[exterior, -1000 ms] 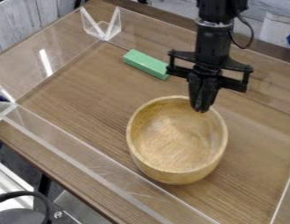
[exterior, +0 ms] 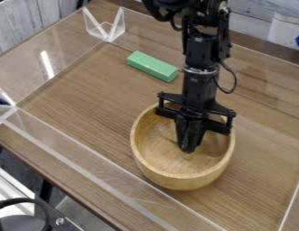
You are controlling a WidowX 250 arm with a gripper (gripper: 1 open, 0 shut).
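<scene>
My black gripper [exterior: 188, 140] reaches down from the top into a large round tan bowl [exterior: 163, 167], its lower end inside the bowl toward the back half. The fingertips are small and dark, and I cannot see clearly whether anything is between them.
A green block [exterior: 152, 66] lies on the wooden table [exterior: 79, 108] behind and left of the bowl. A small clear plastic V-shaped piece [exterior: 106, 25] stands at the back left. Black cables show at the lower left. The table's left part is otherwise clear.
My gripper has moved down and toward the viewer, from above the back of the bowl into it. The bowl and green block look unmoved.
</scene>
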